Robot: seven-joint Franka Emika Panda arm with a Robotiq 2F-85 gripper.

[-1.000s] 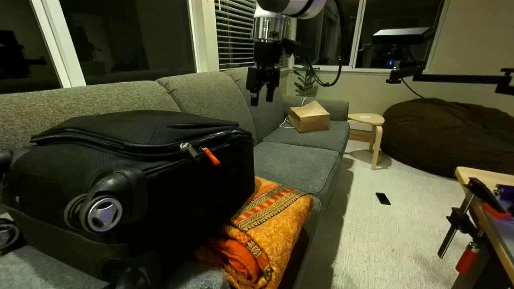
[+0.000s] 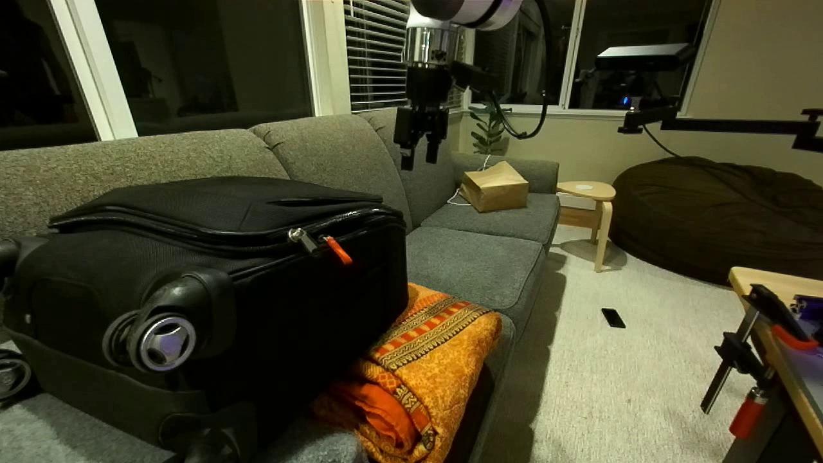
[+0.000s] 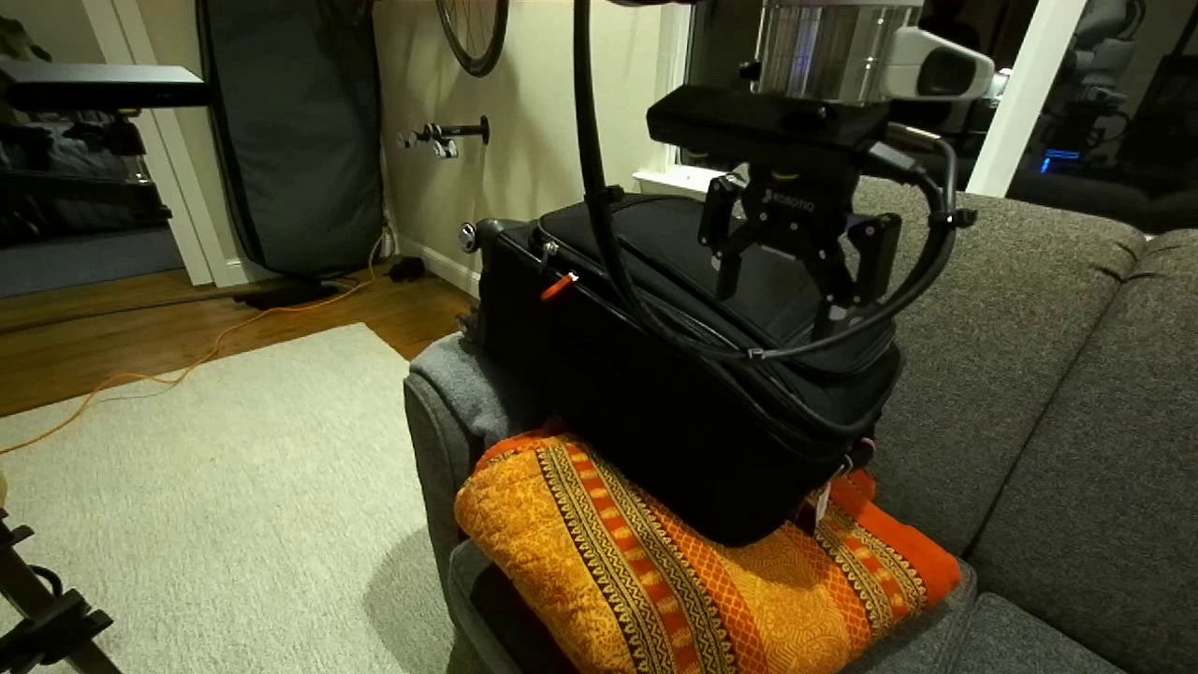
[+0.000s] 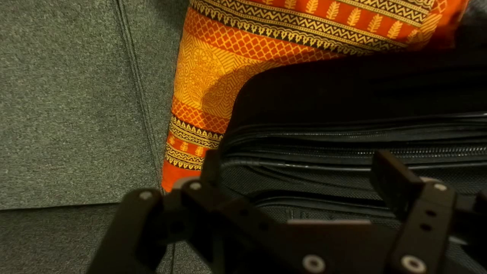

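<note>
A black suitcase (image 2: 316,339) lies on its side on the grey sofa, with an orange zipper pull (image 2: 337,251) on its edge. Partly under it is a folded orange patterned blanket (image 3: 606,539). My gripper (image 2: 420,161) hangs above the sofa, pointing down. Seen from the wrist, the gripper is open, its two fingers wide apart over one end of the suitcase (image 4: 315,182). Nothing is held between them, and they look clear of the suitcase.
A brown paper bag (image 2: 496,188) rests at the sofa's far end. Bare sofa cushion (image 2: 470,262) lies between the bag and the suitcase. A loose black cable (image 3: 612,247) hangs from the arm, in front of the suitcase in the second exterior view.
The arm, suitcase and blanket look the same as a second ago. Only a dark reflection in the far-left window differs.
</note>
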